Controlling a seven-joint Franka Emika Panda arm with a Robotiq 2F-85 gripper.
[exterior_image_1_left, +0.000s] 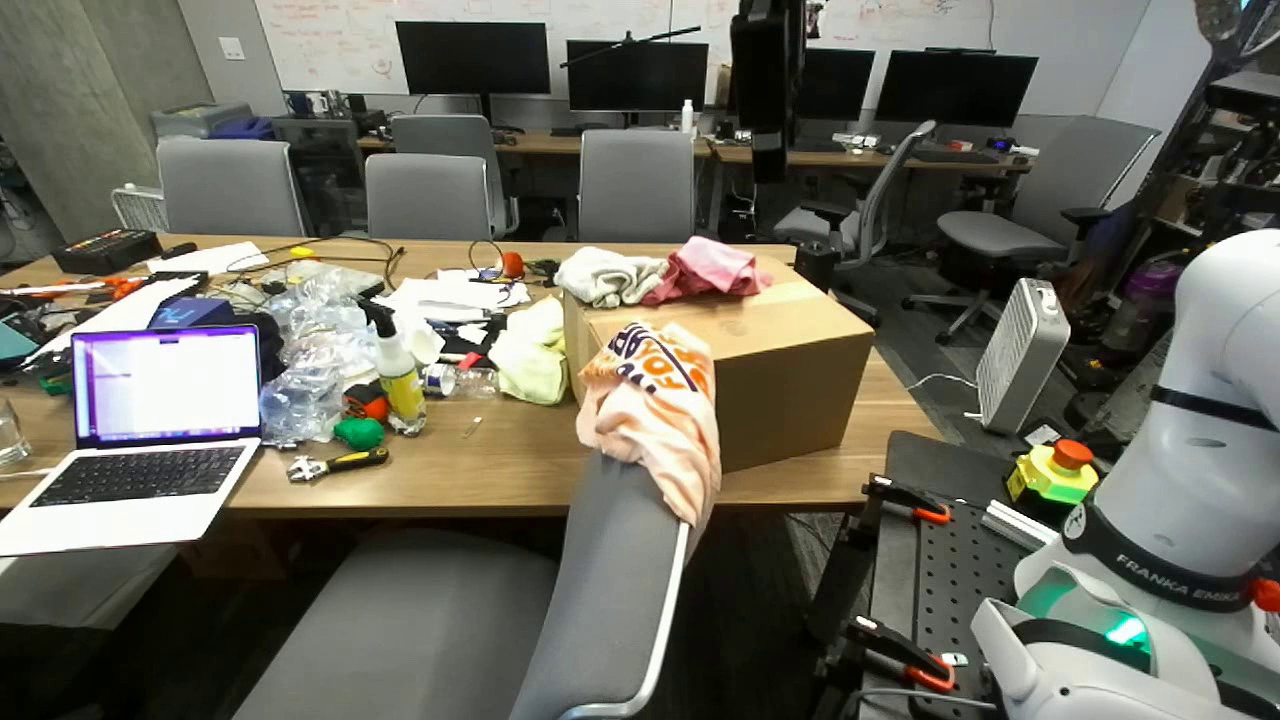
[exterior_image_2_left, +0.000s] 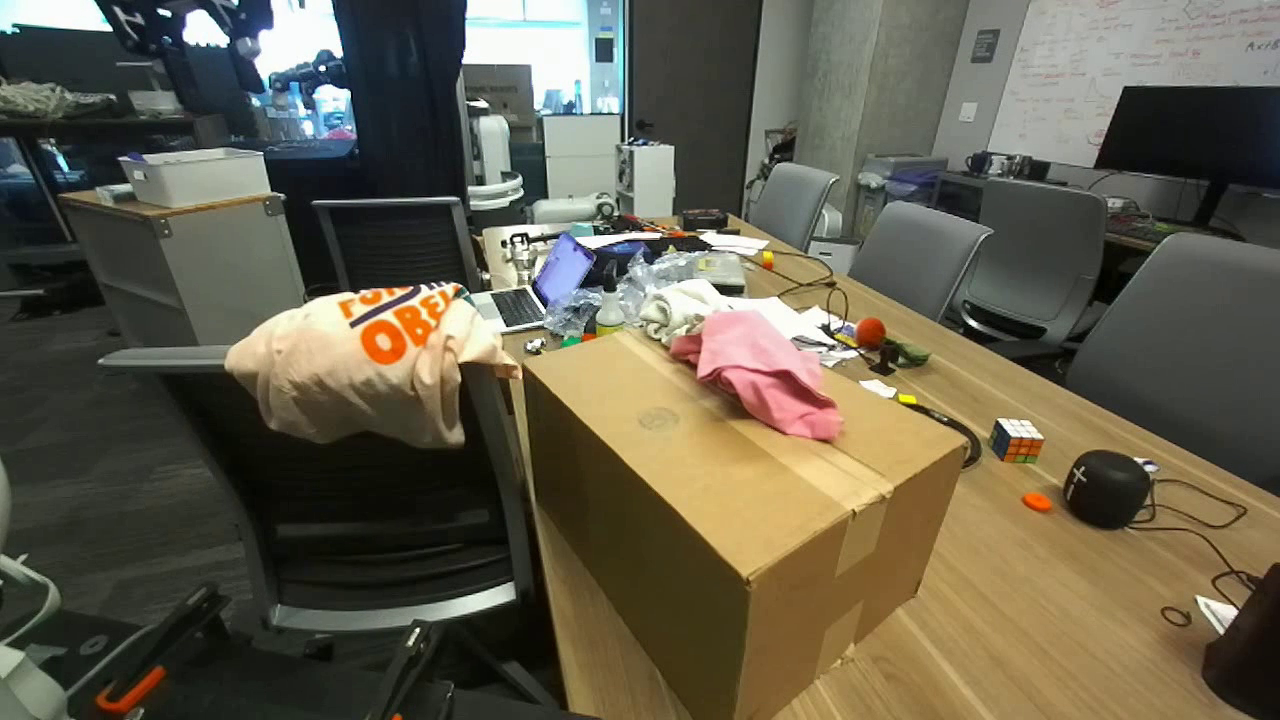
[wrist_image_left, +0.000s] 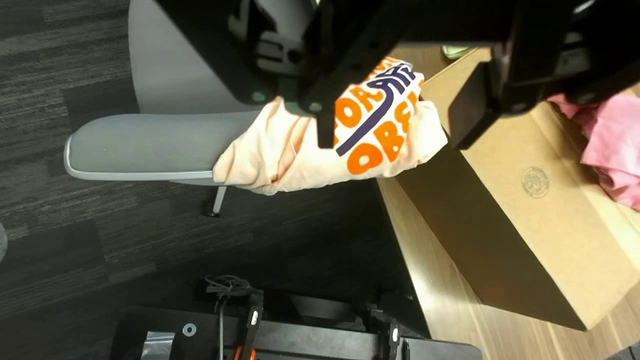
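Note:
A peach cloth with orange and navy lettering (exterior_image_1_left: 654, 402) lies draped over the top of the grey chair's backrest (exterior_image_1_left: 612, 564). The second exterior view shows the same cloth (exterior_image_2_left: 372, 366) hanging down over the backrest, its lettering uppermost. High above it is my gripper (exterior_image_1_left: 769, 174), clear of the fabric. Seen from the wrist, the gripper has its two fingers well apart, with the lettered cloth (wrist_image_left: 324, 162) below and nothing held between them.
Beside the chair, a large cardboard box (exterior_image_2_left: 672, 444) stands on the table, with a pink cloth (exterior_image_2_left: 768, 372) and a white cloth (exterior_image_2_left: 681, 306) on top. Left of it are a spray bottle (exterior_image_1_left: 399, 378), a laptop (exterior_image_1_left: 156, 420) and clutter. Clamps (exterior_image_1_left: 900, 648) edge the robot's stand.

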